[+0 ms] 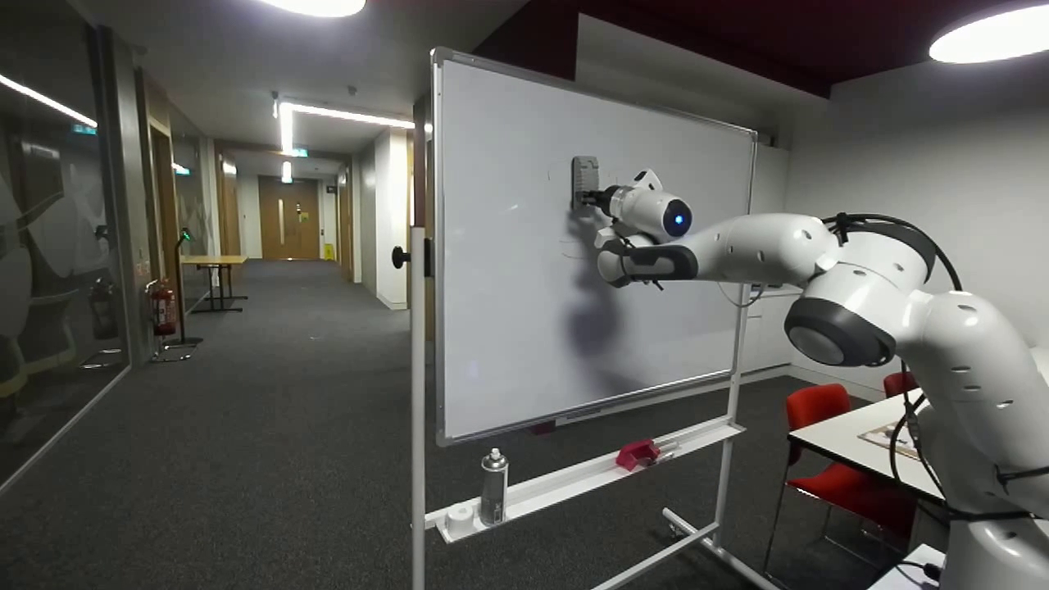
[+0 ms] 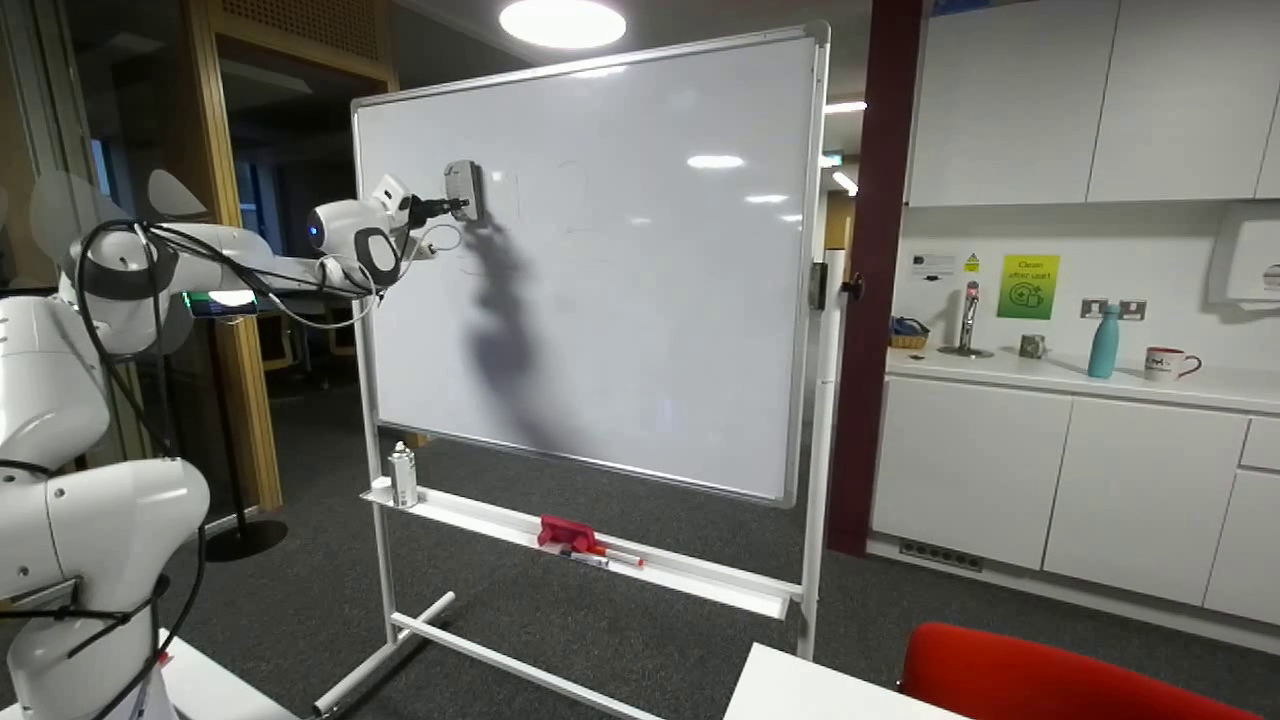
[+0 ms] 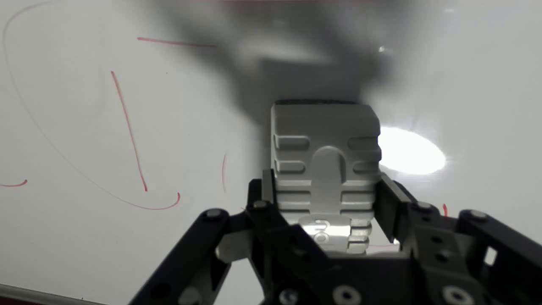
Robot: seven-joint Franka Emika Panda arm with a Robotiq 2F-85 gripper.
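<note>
A grey ribbed board eraser [image 3: 325, 167] is gripped across its sides by my gripper, one dark finger on each side of it. In exterior view 1 the eraser [image 1: 585, 181] stands lengthwise up and down against the upper part of the whiteboard [image 1: 521, 324]. Exterior view 2 shows the eraser [image 2: 463, 190] near the board's upper left. Its dark felt edge faces the board; whether it presses fully on the surface cannot be told. Thin red marker strokes [image 3: 128, 129] and a faint long curve [image 3: 66, 157] lie left of the eraser in the wrist view.
Below the board, a tray [image 2: 480, 516] carries a spray can [image 2: 403, 475], a red holder [image 2: 565, 532] and markers [image 2: 618, 556]. A table [image 1: 865, 442] and red chair [image 1: 818, 405] stand to the right in exterior view 1. Most of the board's face is clear.
</note>
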